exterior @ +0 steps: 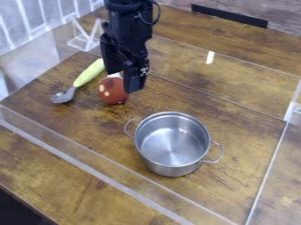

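Observation:
The black gripper (125, 74) hangs above and slightly right of a red, round object (113, 95), partly covering it; its fingers are open. A metal spoon with a yellow handle (87, 72) lies left of the gripper and the red object. A steel pot (172, 145) with two side handles stands in front on the right.
A wooden table (70, 167) carries all of it, inside clear low panels at the sides. A white object (84, 39) is partly behind the arm at the back left. The right and front-left of the table are otherwise clear.

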